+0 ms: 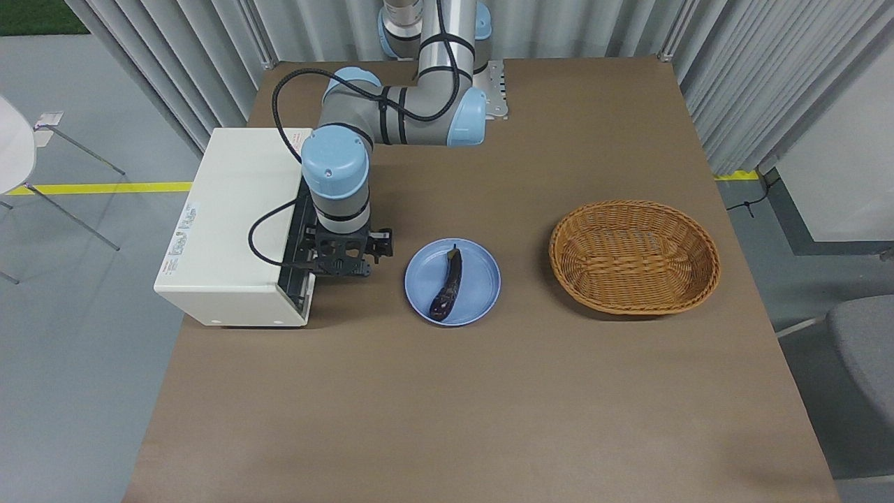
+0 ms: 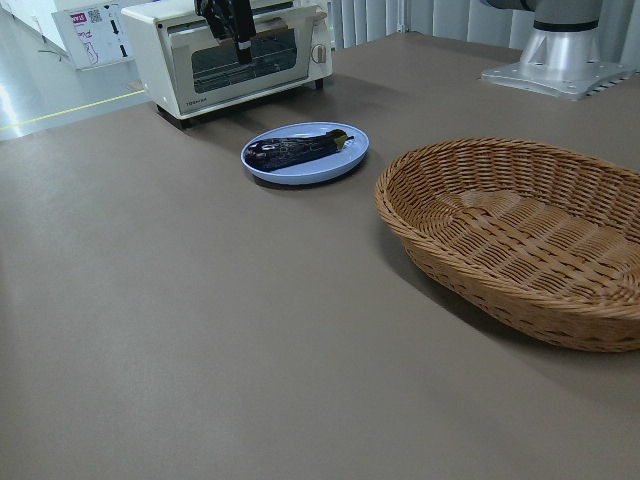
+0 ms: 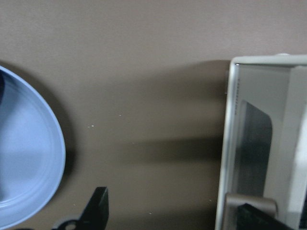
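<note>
My gripper hangs low at the door side of the white toaster oven [image 1: 219, 218], its two fingers apart in the wrist view; one lies over the metallic handle [image 3: 242, 201], and I cannot tell whether it touches it. In the left view the black gripper is partly cut off above, in front of the oven door. A dark eggplant [image 1: 446, 293] lies on a blue plate [image 1: 482, 281] beside the oven.
A wicker basket [image 1: 634, 256] stands right of the plate. The robot's base [image 2: 555, 75] is at the back of the table [image 1: 503, 394], whose front is clear.
</note>
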